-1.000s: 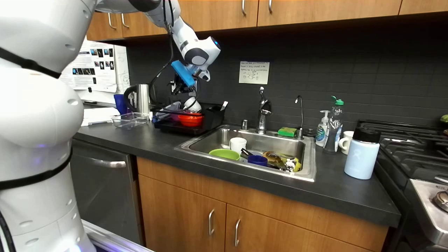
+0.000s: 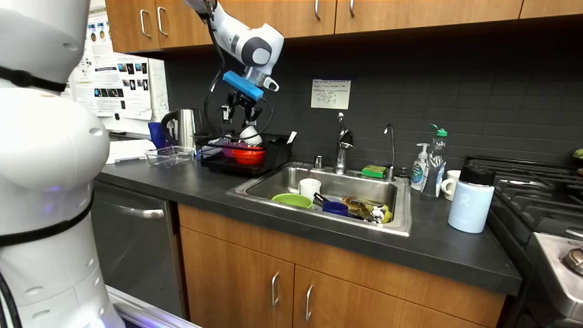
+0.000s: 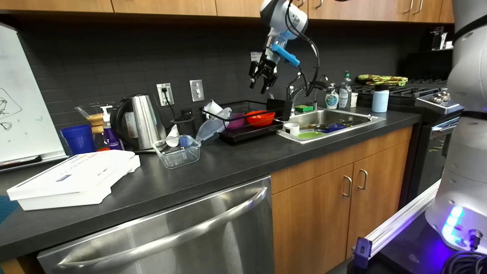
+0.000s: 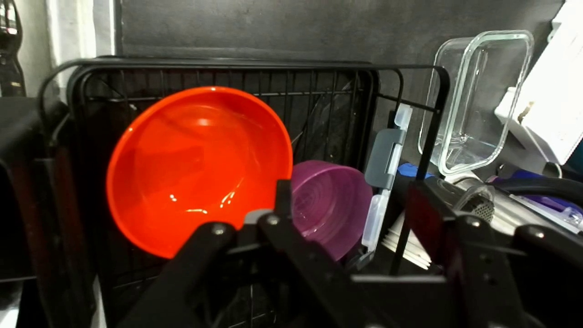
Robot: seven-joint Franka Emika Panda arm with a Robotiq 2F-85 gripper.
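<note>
My gripper stands open above the dish rack, with nothing between its fingers. In exterior view 1 the gripper [image 2: 240,115] hangs just above the rack [image 2: 276,156]. An orange-red bowl [image 4: 199,164] sits in the rack, and a purple bowl [image 4: 330,205] is beside it, partly covered by the near finger in the wrist view. A white mug [image 3: 212,109] leans at the rack's left end. A clear container piece with a grey clip [image 4: 384,158] stands along the rack's side.
The sink [image 2: 401,205] holds a white mug [image 2: 309,188], a green bowl [image 2: 293,200] and a blue cup [image 2: 334,207]. A glass container [image 3: 180,155], a kettle [image 3: 145,121] and a white box [image 3: 75,178] stand left of the rack. Upper cabinets [image 2: 426,15] overhang the counter.
My arm has pulled back and the wrist has risen a little. The gripper has turned, so its fingers show more clearly above the rack. The clear container piece has tipped lower; the other dishes look unmoved.
</note>
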